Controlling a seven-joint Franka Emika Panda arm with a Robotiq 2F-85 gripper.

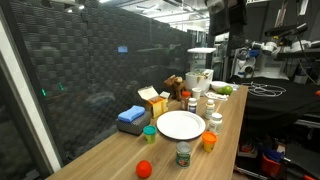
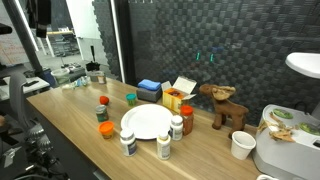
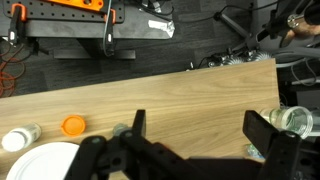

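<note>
My gripper stands open high above the table, its dark fingers wide apart in the wrist view, with nothing between them. Bare wood shows under the gap. A white plate [image 1: 181, 125] lies flat on the wooden table [image 2: 75, 113]. Near it are an orange cup [image 1: 209, 141], a green cup [image 1: 150, 131] and a grey can [image 1: 183, 154]. A red round object [image 1: 144, 169] rests toward the near end. In exterior view 2, part of the dark arm [image 2: 35, 35] hangs at the upper left.
A blue-topped box [image 1: 131, 120], an open yellow carton [image 2: 180, 92] and a brown moose figure [image 2: 226, 107] line the back beside a dark mesh wall. White-capped bottles [image 2: 164, 146] and a red-capped jar [image 2: 187, 120] stand by the plate. A glass jar [image 3: 296, 121] sits at the wrist view's right.
</note>
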